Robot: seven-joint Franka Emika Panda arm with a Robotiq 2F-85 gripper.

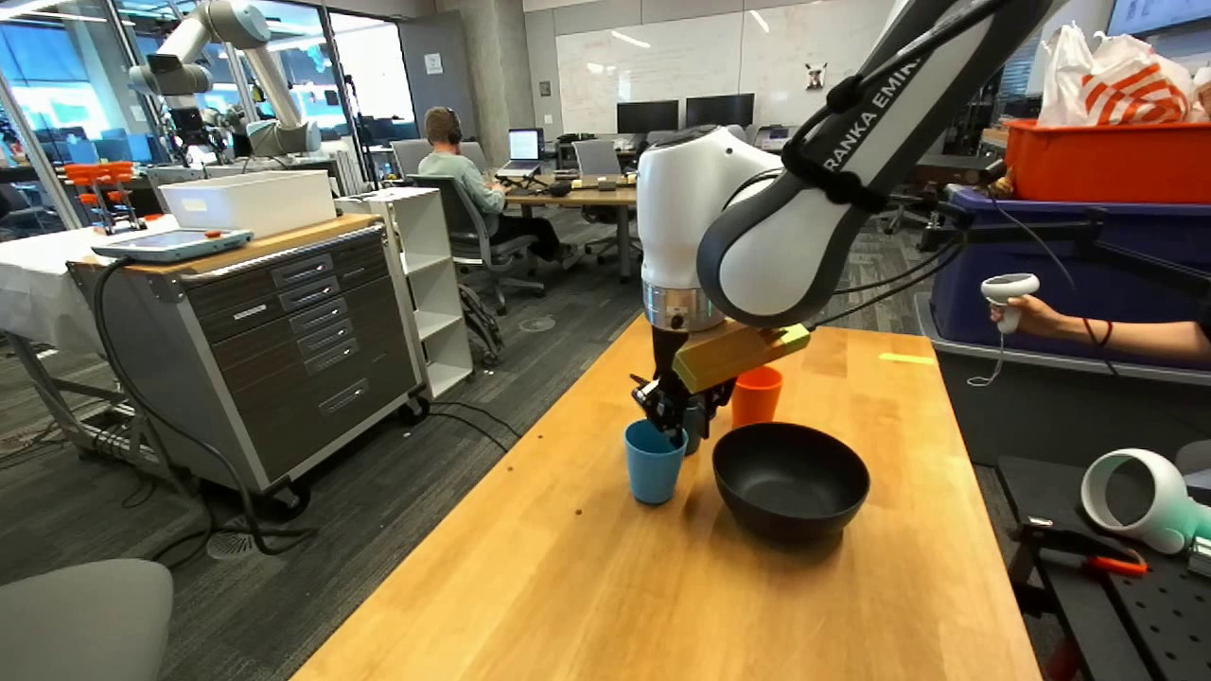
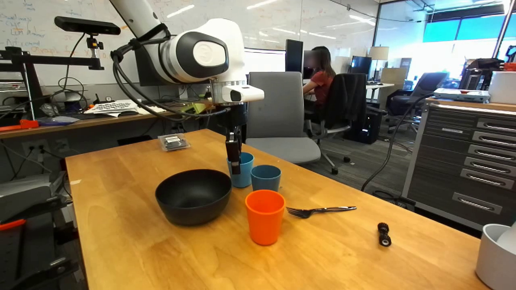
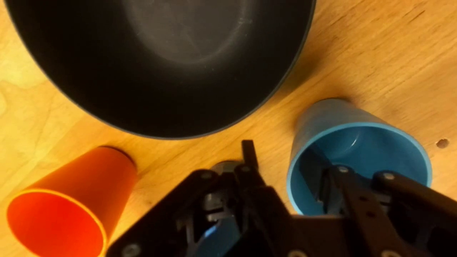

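Note:
A light blue cup [image 1: 654,465] stands on the wooden table with my gripper at its rim. In the wrist view, one dark finger [image 3: 310,169] reaches inside this cup while the other finger [image 3: 249,154] is outside it, so the cup's near wall lies between them. The fingers are part open, with a gap still showing. A darker blue cup [image 2: 265,178] is close by, mostly hidden behind the gripper in the wrist view. The orange cup [image 2: 265,217] and the black bowl [image 1: 791,481] stand near, both empty as far as shows.
A fork [image 2: 321,210] and a small black part [image 2: 384,234] lie beyond the cups. A clear packet [image 2: 173,141] is near a table edge. Bare table [image 1: 636,602] extends in front of the bowl in the first exterior view.

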